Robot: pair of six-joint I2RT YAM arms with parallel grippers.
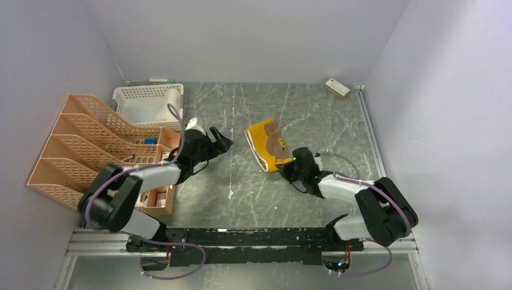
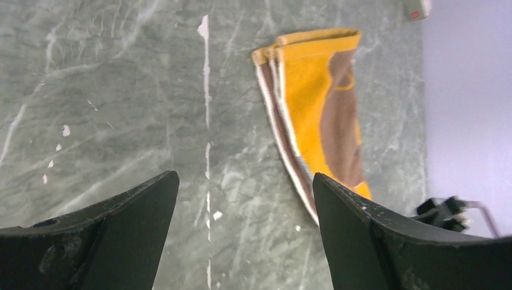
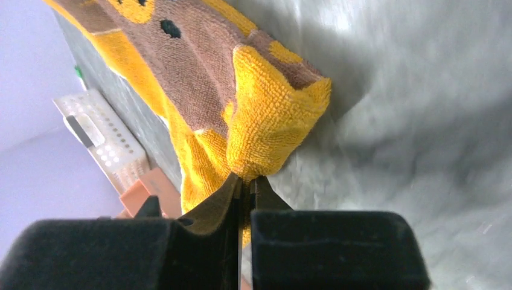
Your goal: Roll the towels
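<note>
A folded yellow and brown towel [image 1: 261, 144] lies slanted across the middle of the grey table, its white edge facing left. My right gripper [image 1: 281, 166] is shut on its near end; in the right wrist view the yellow cloth [image 3: 265, 115] bunches up and runs in between the fingertips. To the left of the towel, and apart from it, my left gripper [image 1: 223, 139] hangs above the table. Its fingers [image 2: 115, 232] stand wide apart in the left wrist view, with only bare table between them and the towel [image 2: 305, 90] further off.
A white basket [image 1: 130, 92] with a pale roll [image 1: 173, 104] inside stands at the back left. An orange compartment rack [image 1: 78, 145] fills the left side. A small white box [image 1: 337, 87] sits at the back right. Table in front is clear.
</note>
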